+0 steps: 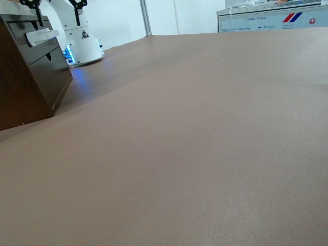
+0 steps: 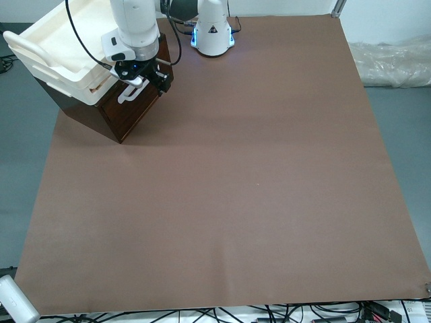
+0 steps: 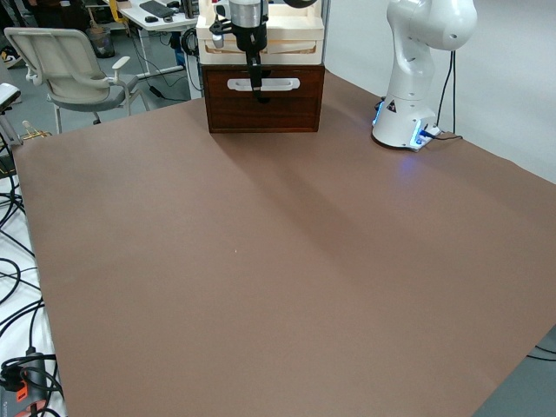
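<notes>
My gripper (image 2: pixel 160 82) hangs at the front of a dark wooden drawer box (image 2: pixel 111 120) at the back left, close to the white drawer handle (image 2: pixel 128 95). In the top view two black fingers stand apart above the handle (image 1: pixel 41 37). In the right view the gripper is seen end-on over the handle (image 3: pixel 281 84), and whether it touches cannot be told. A white plastic bin (image 3: pixel 287 35) sits on top of the box.
The brown table (image 2: pixel 242 202) is bare and free in front. The white robot base (image 3: pixel 400 122) stands beside the box. Cables (image 2: pixel 283 316) lie along the table's edge, outside it.
</notes>
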